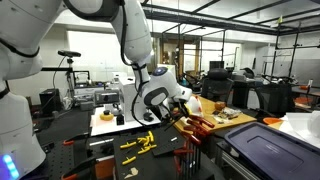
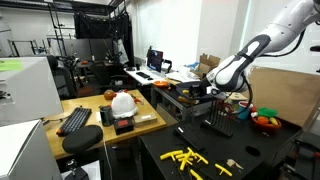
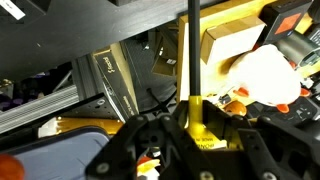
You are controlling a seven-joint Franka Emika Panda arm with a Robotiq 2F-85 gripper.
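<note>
My gripper is shut on a slim tool [image 3: 194,50] in the wrist view. A dark shaft runs up from the fingers, and yellow shows on the tool at the fingers. What kind of tool it is, I cannot tell. Exterior view 1 has the gripper [image 1: 183,106] low in front of the white arm, above the red clamp-like items [image 1: 195,128]. From the other side, in exterior view 2, the arm's head [image 2: 228,75] reaches out over the black work surface, with small detail at the fingers unclear.
Several yellow pieces [image 1: 130,159] lie scattered on the black table. A large dark blue-purple tray [image 1: 275,152] is at the right. Boxes [image 3: 228,42] and a white and red object [image 3: 265,75] are below the gripper. A white helmet [image 2: 123,105] rests on the wooden table [image 2: 90,150].
</note>
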